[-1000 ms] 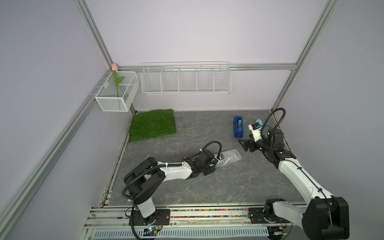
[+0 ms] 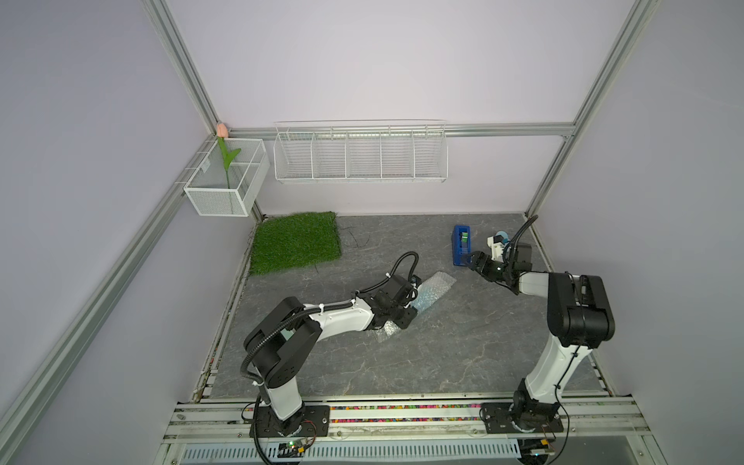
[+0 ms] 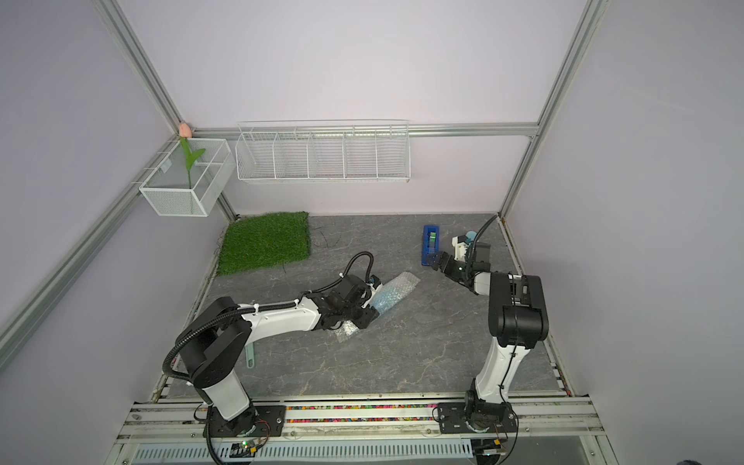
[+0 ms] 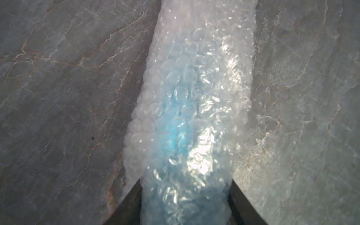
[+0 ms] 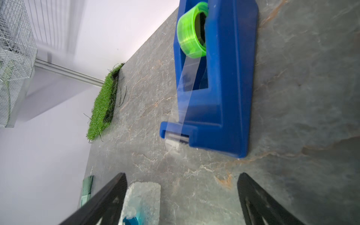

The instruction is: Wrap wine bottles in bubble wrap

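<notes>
A long bundle of bubble wrap [image 2: 434,290] with something blue inside lies diagonally mid-table. My left gripper is shut on this bundle, which fills the space between its fingers in the left wrist view. My right gripper stands open just in front of a blue tape dispenser [image 5: 234,90], with nothing between its fingers. The dispenser holds a green roll of tape [image 5: 189,35], and a clear strip runs down to its cutter end.
An artificial grass mat [image 2: 294,240] lies back left. Wire baskets [image 2: 360,155] hang on the walls. A light blue object [image 3: 470,236] is partly hidden behind the right arm. A pale green item [image 3: 249,353] lies under the left arm. The front middle is clear.
My right arm has swung inward and forward toward the dispenser's front end. My left gripper has risen slightly up the table, the bundle turning to a steeper diagonal with it.
</notes>
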